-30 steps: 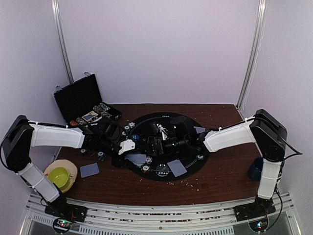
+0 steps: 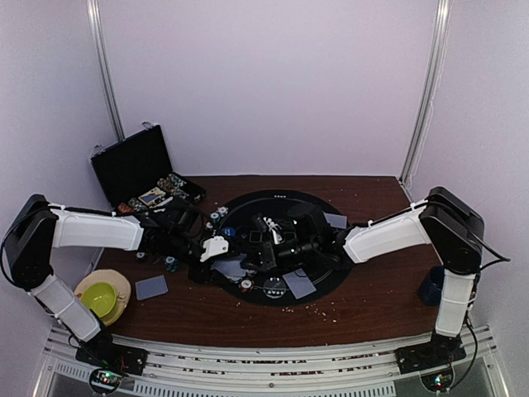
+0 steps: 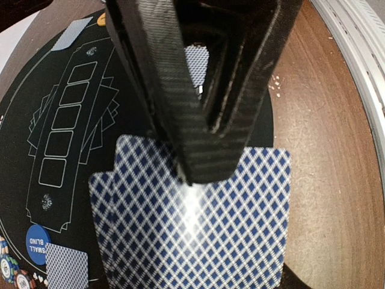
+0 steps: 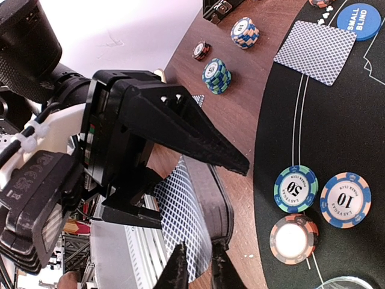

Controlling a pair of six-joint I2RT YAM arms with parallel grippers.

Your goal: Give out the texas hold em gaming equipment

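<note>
A deck of blue-and-white checked cards fills the lower middle of the left wrist view, with my left gripper shut on it. One finger of my right gripper is over its upper face; the opposite one is hidden beneath. In the right wrist view the deck stands nearly edge-on in the left gripper's fingers. My right gripper has its fingertips apart at the deck's lower end, the deck's corner between them; contact cannot be told. Laid cards rest on the round black mat.
Chips and the small blind button lie on the mat. Chip stacks, a plate with a green bowl and an open case stand to the left. A dark cup is far right.
My right gripper has shifted slightly left and down, closer to the deck. The left arm looks still, with the deck in its gripper.
</note>
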